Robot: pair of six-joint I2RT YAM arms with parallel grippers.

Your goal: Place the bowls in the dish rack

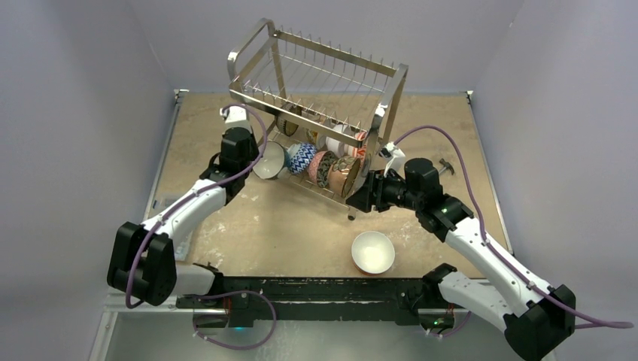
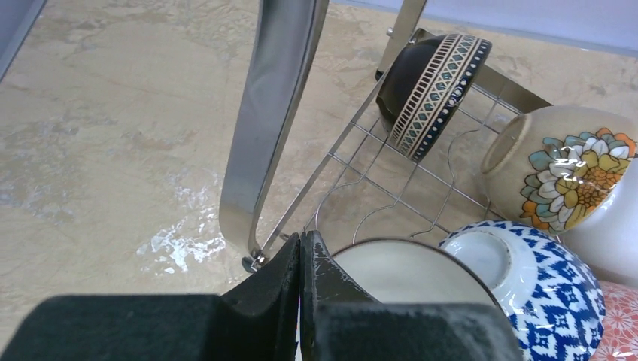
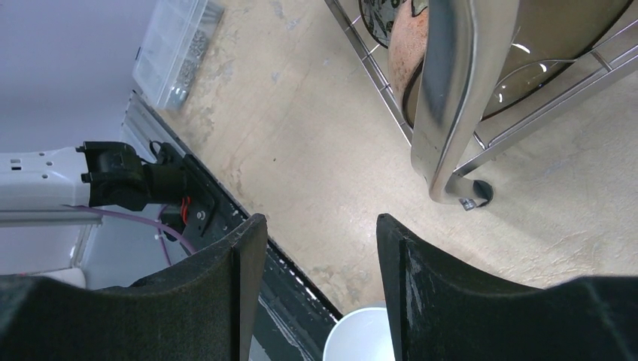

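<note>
In the left wrist view my left gripper is shut with nothing visible between its fingers, right beside a white-lined bowl [image 2: 406, 271]. From above, that bowl [image 1: 269, 161] tilts at the left end of the dish rack's lower shelf, against a blue-and-white bowl [image 1: 302, 158]. A pink patterned bowl [image 1: 319, 167] and a brown one [image 1: 343, 176] stand further right on the shelf. My right gripper is open and empty, near the rack's front right leg. One white bowl [image 1: 373, 252] lies on the table near the front edge, its open side up.
The rack's empty upper tier [image 1: 316, 71] overhangs the bowls. Its left leg [image 2: 271, 113] rises close to my left gripper, and its right leg [image 3: 459, 98] stands near my right one. Open table [image 1: 286, 241] lies in front of the rack.
</note>
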